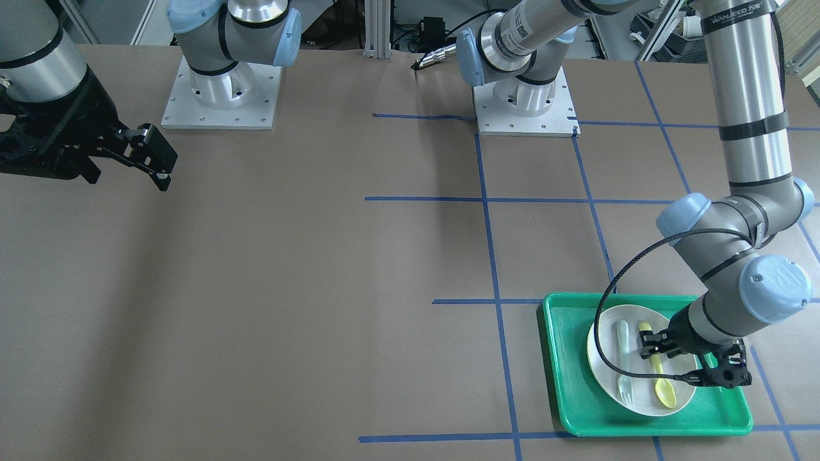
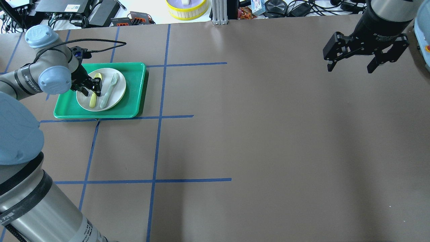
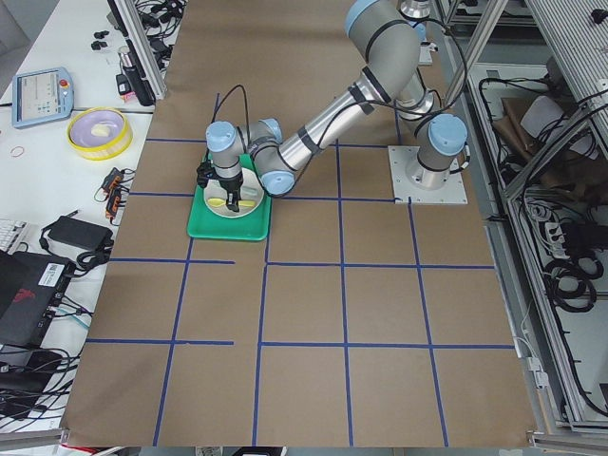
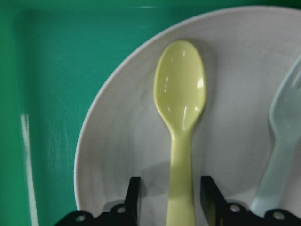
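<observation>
A white plate (image 1: pixel 607 361) sits inside a green tray (image 1: pixel 567 407) at the lower right of the front view. On the plate lie a yellow spoon (image 4: pixel 180 87) and a pale blue fork (image 4: pixel 287 122), side by side. My gripper is low over the plate, open, with a black finger on either side of the spoon's handle and a gap to each. In the front view the gripper and cable partly hide the area round the spoon's handle.
Another dark arm end (image 2: pixel 364 46) hangs at the top right of the top view. Other arm bases (image 1: pixel 215 115) stand at the table's back. The middle of the table (image 1: pixel 323 292) is bare.
</observation>
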